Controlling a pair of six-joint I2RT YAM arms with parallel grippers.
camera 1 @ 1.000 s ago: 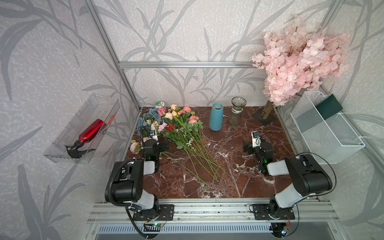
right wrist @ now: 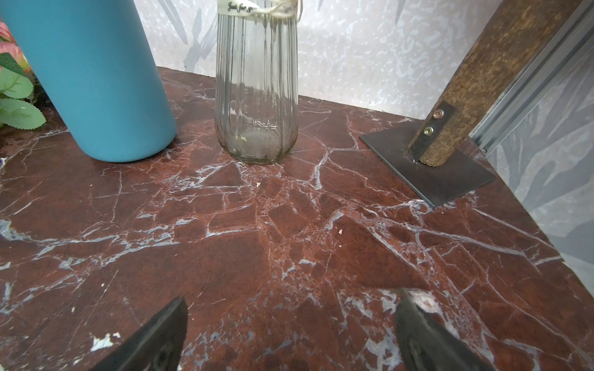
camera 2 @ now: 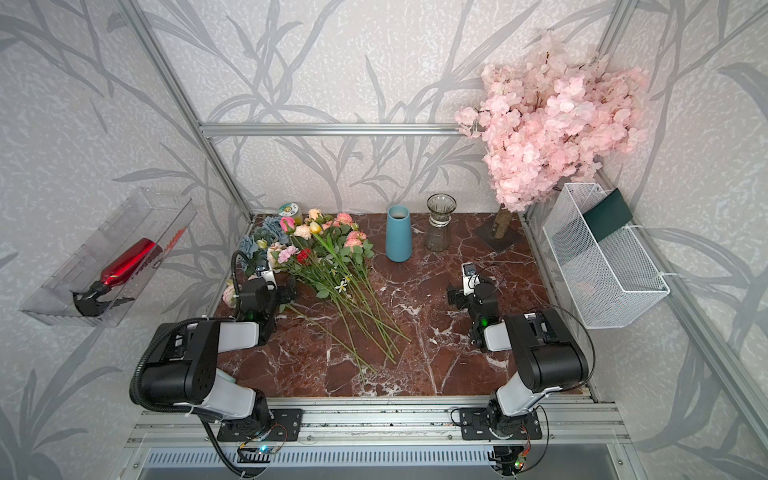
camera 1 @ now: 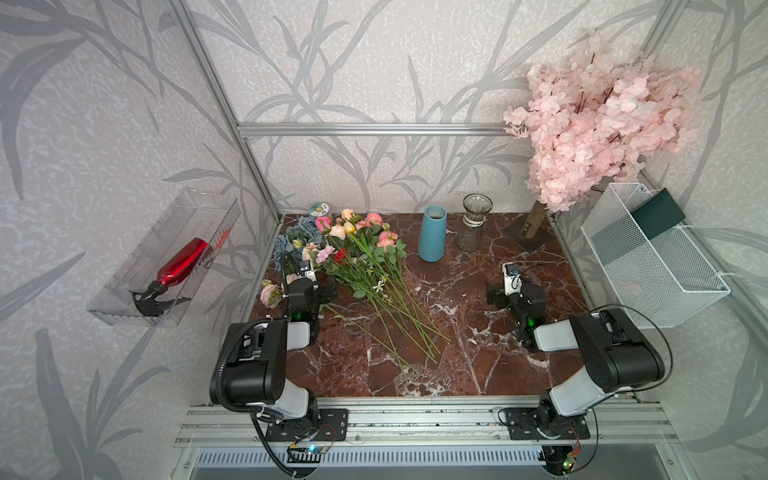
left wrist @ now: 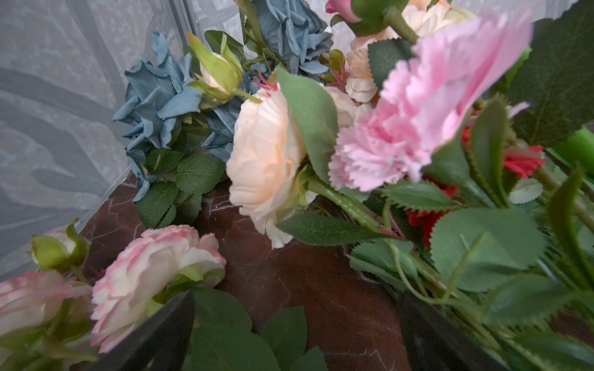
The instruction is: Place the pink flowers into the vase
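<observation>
A pile of mixed flowers lies on the left of the table, stems toward the front. Among them are a pink carnation (left wrist: 402,117), pink-edged blooms (left wrist: 157,272) and coral-pink roses (camera 1: 387,239). My left gripper stands open just in front of the blooms, its fingers (left wrist: 157,337) apart with leaves and table showing between. On the back middle stand a blue vase (camera 1: 432,234) and, right of it, a clear glass vase (right wrist: 256,86), empty. My right gripper is open over bare table, with nothing between its fingers.
A pink blossom tree (camera 1: 604,120) on a metal base (right wrist: 433,160) fills the back right corner. A white mesh basket (camera 1: 656,264) hangs at right, a clear bin (camera 1: 164,264) at left. The table's front middle, right of the stems, is clear.
</observation>
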